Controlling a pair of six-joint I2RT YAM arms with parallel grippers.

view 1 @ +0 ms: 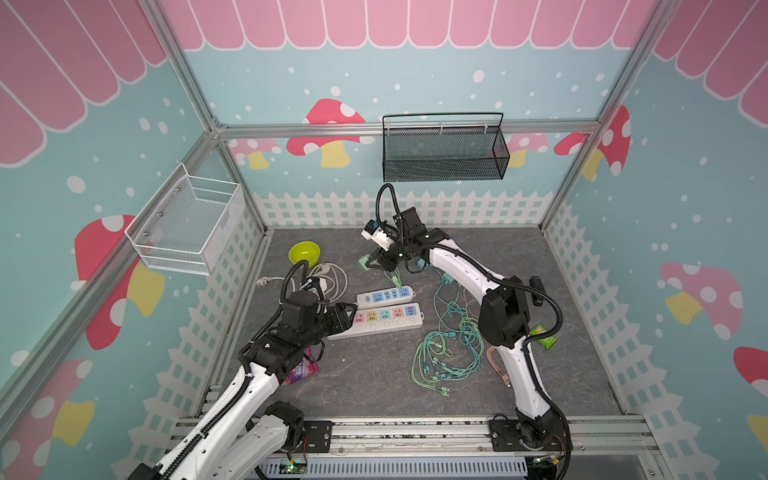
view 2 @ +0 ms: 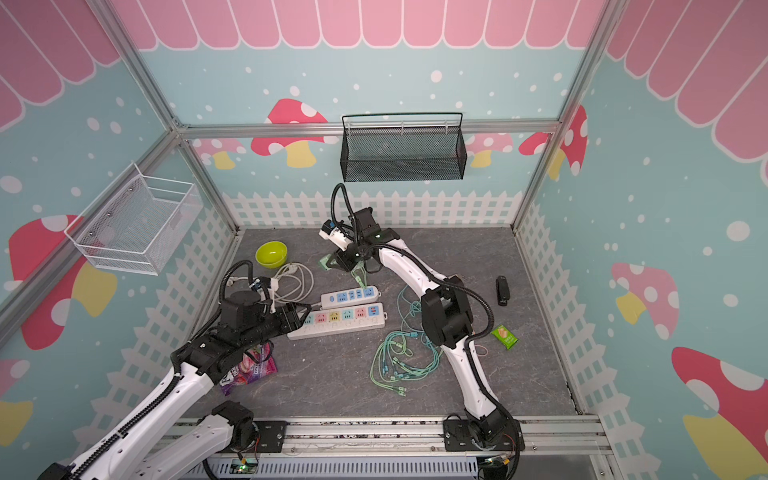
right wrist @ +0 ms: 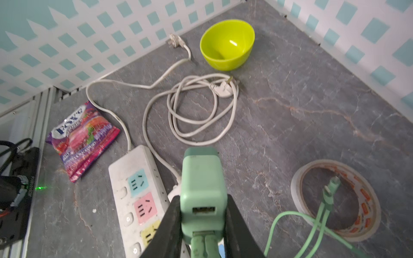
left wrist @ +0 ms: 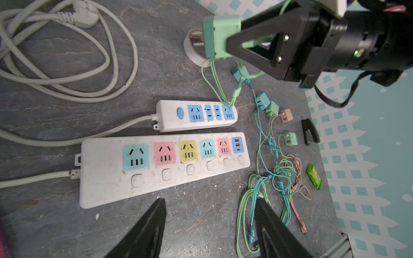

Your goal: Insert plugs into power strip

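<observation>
My right gripper is shut on a mint green charger plug, held above the table behind the two power strips, its green cable dangling near the smaller strip. The small white strip has blue sockets; the larger white strip in front has pastel sockets. My left gripper stands open over the strips' left end, with nothing between its fingers. Other charger plugs lie on the table to the right with tangled cables.
A tape roll lies behind the small strip, a lime bowl at back left beside coiled white cords. A snack bag lies front left, a green packet at right.
</observation>
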